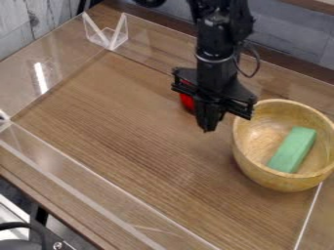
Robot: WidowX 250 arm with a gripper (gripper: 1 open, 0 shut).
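Observation:
My black gripper (206, 114) reaches down from the top centre to just left of a tan bowl (261, 172), its fingertips low over the wooden table and shut, with nothing visible between them. Behind the gripper, a red object (187, 101) is partly hidden. In the bowl lies a green rectangular object (292, 149).
A clear wire or plastic basket (102, 31) stands at the back left. The left and front of the table (104, 156) are bare. Black items lie at the lower-left corner, beyond the table's edge.

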